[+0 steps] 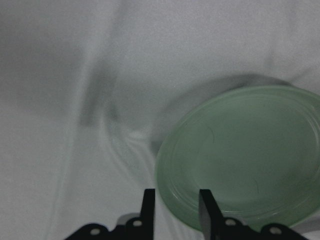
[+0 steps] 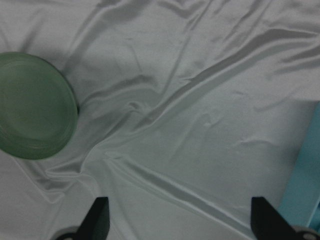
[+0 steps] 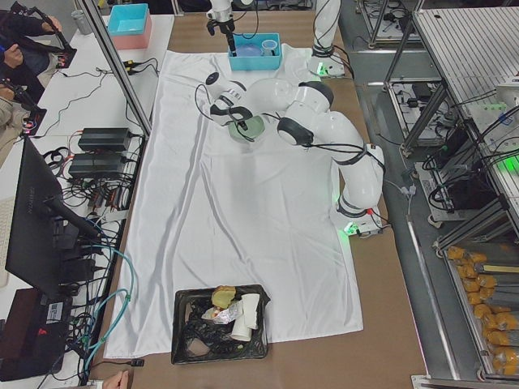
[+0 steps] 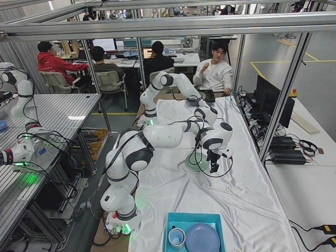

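Note:
A green plate (image 4: 195,163) lies on the white cloth beneath the arms; in the left wrist view it fills the lower right (image 1: 245,150). My left gripper is open over the plate's near-left rim, nothing between its fingers. In the right wrist view the plate (image 2: 32,105) is at the left, apart from my right gripper, which stands open with only cloth visible between its fingertips.
A blue tray (image 4: 172,217) with a plate (image 4: 202,239) and a cup (image 4: 176,238) sits at one end of the cloth, a black bin (image 3: 266,324) of scraps at the other. Much of the cloth is clear.

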